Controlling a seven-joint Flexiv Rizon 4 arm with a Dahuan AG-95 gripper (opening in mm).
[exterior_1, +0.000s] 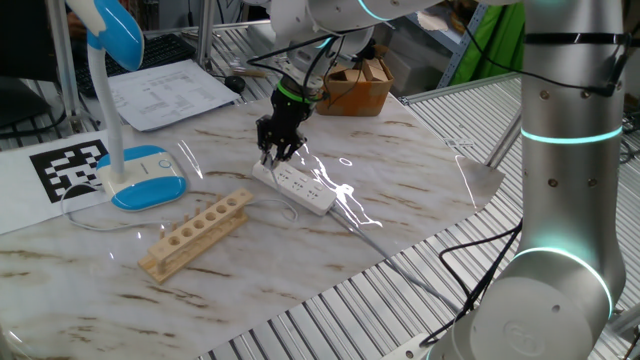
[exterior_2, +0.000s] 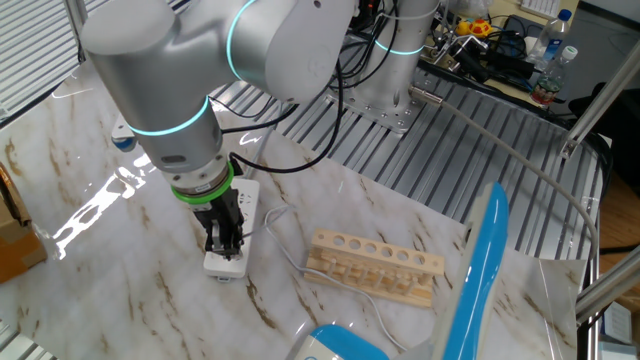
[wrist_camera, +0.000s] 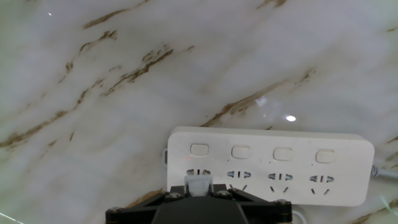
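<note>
A white power strip (wrist_camera: 348, 174) lies flat on the marbled table, with a row of switches above its sockets. At its leftmost socket in the wrist view, my gripper is shut on a pale plug (wrist_camera: 198, 183). The plug covers the lower part of that socket; whether its pins are inside cannot be seen. Exterior view 1 has the gripper (exterior_1: 270, 156) pointing down over the far end of the strip (exterior_1: 308, 191). A thin cord (exterior_2: 284, 242) leads from the gripper's area toward the blue and white lamp (exterior_2: 478, 275).
Near the strip stands a wooden test-tube rack (exterior_1: 200, 235). The lamp base (exterior_1: 147, 181) occupies the table's left side in exterior view 1, beside a printed marker sheet (exterior_1: 66, 168). A cardboard box (exterior_1: 354, 95) sits behind the gripper. The front table area is clear.
</note>
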